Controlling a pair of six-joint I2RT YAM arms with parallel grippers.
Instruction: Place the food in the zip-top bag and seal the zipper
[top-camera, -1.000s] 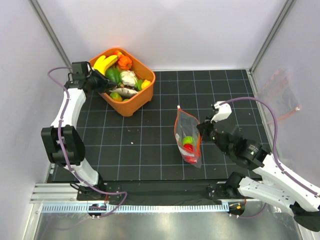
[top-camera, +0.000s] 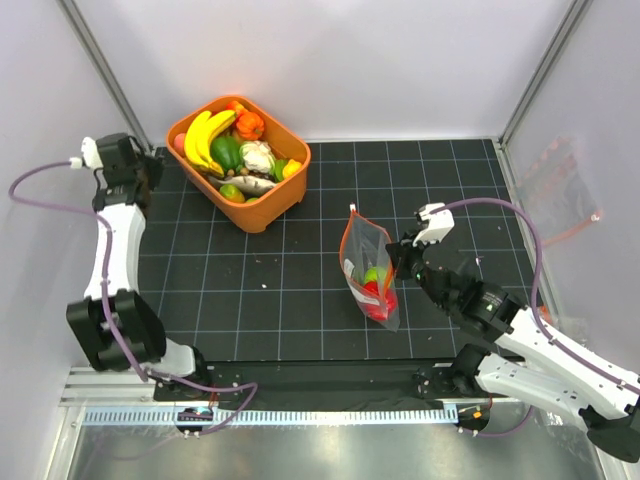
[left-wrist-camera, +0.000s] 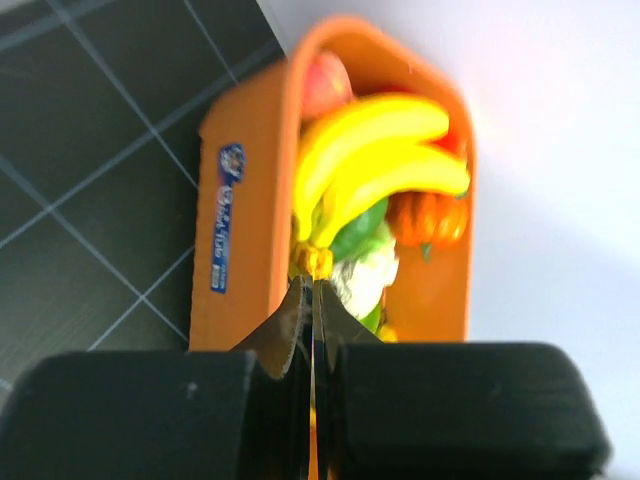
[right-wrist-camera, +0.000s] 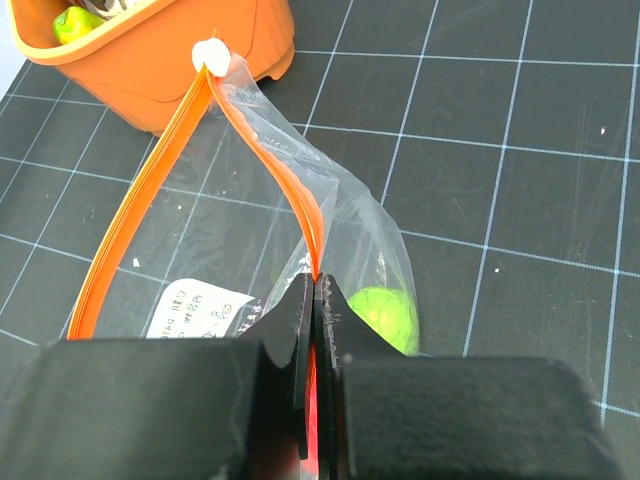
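A clear zip top bag (top-camera: 364, 260) with an orange zipper (right-wrist-camera: 140, 200) stands on the tiled mat, holding green and red food (right-wrist-camera: 383, 318) low inside. My right gripper is shut on the bag's rim at its orange zipper strip. My left gripper is shut, with nothing visible between its fingers, at the left side of the orange food basket (top-camera: 285, 200). The basket holds bananas (left-wrist-camera: 370, 135), peppers (left-wrist-camera: 440, 218), cauliflower (top-camera: 256, 158) and other produce.
The dark tiled mat (top-camera: 280, 300) is clear between basket and bag. Pale walls border the workspace at the back and sides. The basket sits at the back left, near the wall.
My left gripper has withdrawn leftward from over the food in the basket to beside it. The right gripper and bag have shifted slightly left.
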